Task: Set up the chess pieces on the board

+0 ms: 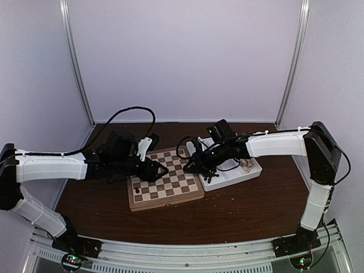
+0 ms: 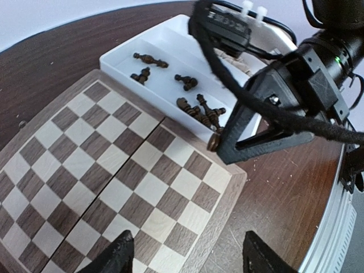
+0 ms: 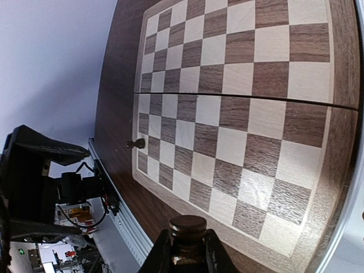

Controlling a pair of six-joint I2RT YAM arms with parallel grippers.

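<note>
The wooden chessboard (image 1: 165, 201) lies flat on the table, bare squares over most of it. One small dark piece (image 3: 136, 144) stands on an edge square in the right wrist view. Over the board's right edge, my right gripper is shut on a dark chess piece, whose round end sticks out between the fingers; the same piece's tip (image 2: 214, 142) shows in the left wrist view. My left gripper hovers above the board, its fingers (image 2: 116, 256) wide apart and nothing between them. In the top view the two grippers face each other closely.
A white divided tray (image 1: 230, 181) adjoins the board's right side. Several dark pieces (image 2: 187, 82) lie in it, and pale pieces (image 1: 246, 165) sit in its far right part. The table's front (image 1: 170, 224) is clear.
</note>
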